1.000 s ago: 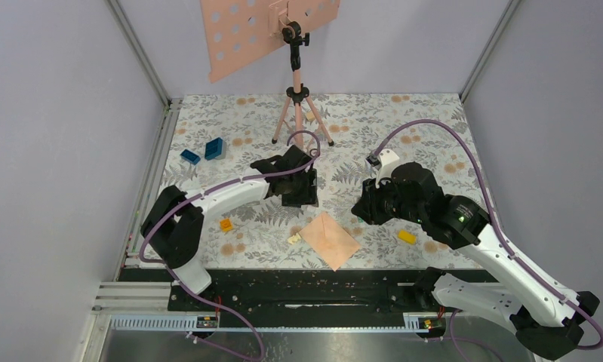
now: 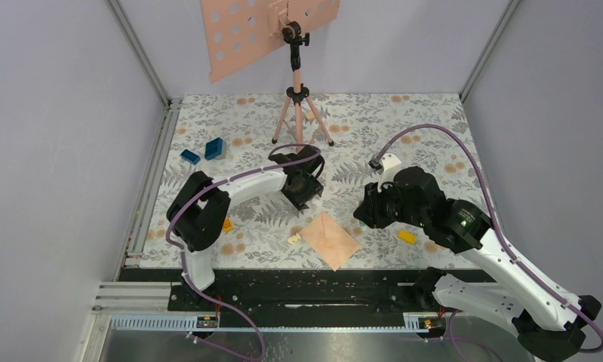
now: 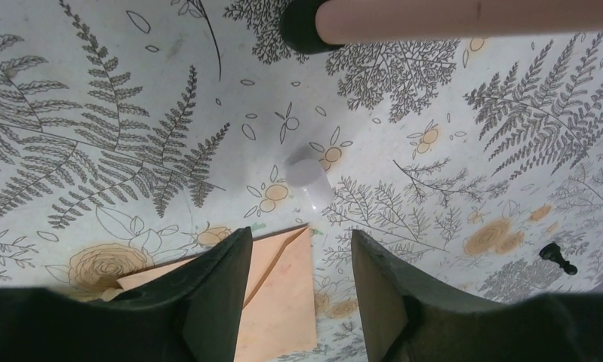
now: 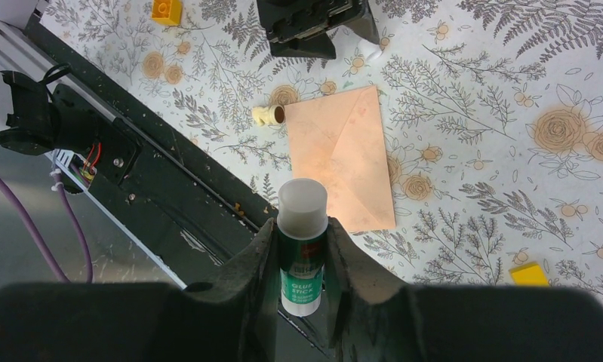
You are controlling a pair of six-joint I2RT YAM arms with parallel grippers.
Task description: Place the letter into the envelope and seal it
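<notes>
The peach envelope (image 2: 328, 241) lies flat at the front middle, flap side up; no separate letter can be made out. My left gripper stands open above the table just behind the envelope, over a small translucent white cap (image 3: 309, 185) lying by the envelope's tip. My right gripper is shut on a green-and-white glue stick (image 4: 300, 279), held upright off the table to the right of the envelope.
The tripod stand (image 2: 298, 121) rises at the back. Blue boxes (image 2: 215, 148) sit back left, a yellow block (image 2: 406, 236) lies front right, an orange block (image 4: 166, 11) left, a cream piece (image 4: 266, 115) beside the envelope. The back right is clear.
My left arm has turned and shifted a little to the right, its gripper now angled differently behind the envelope. The right gripper has moved very slightly right and down in the top view.
</notes>
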